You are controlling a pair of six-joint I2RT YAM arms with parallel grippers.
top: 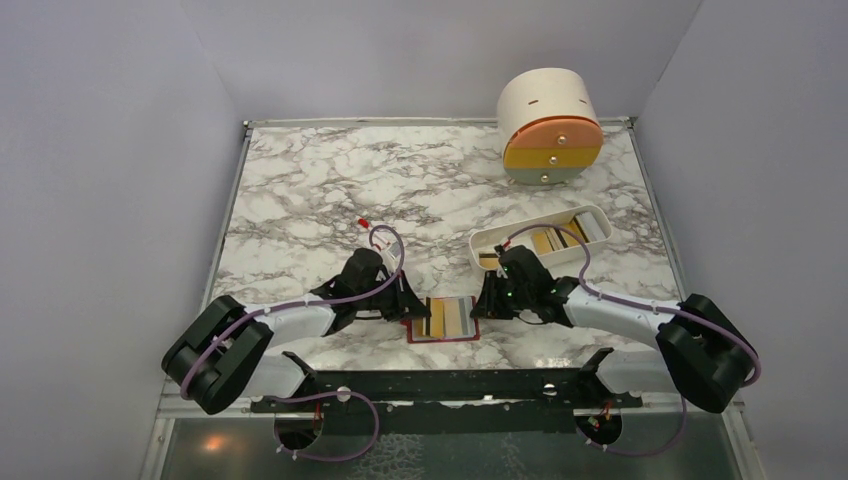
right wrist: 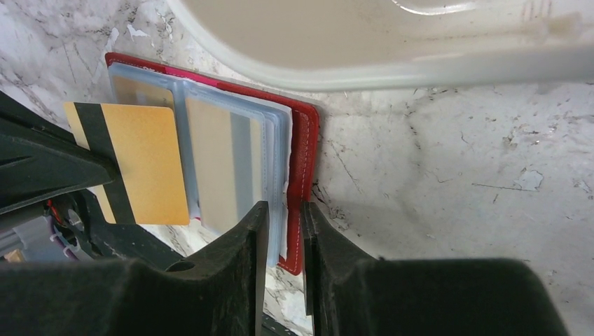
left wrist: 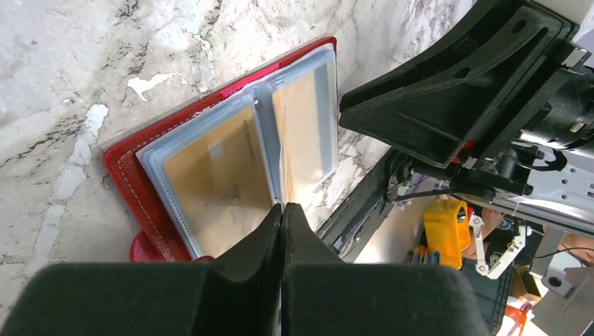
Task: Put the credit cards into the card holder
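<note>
The red card holder lies spread on the marble in front of both arms, with cards visible in its clear sleeves. My left gripper is shut on a yellow card with a black stripe. That card stands edge-on above the holder's middle in the left wrist view. At the holder's right edge is my right gripper, its fingers parted, with one fingertip over the clear sleeves and the other by the red cover edge. Whether they touch the holder I cannot tell.
Behind the right arm a white tray contains several more cards. A rounded drawer cabinet stands at the back right. Marble is bare at the back left.
</note>
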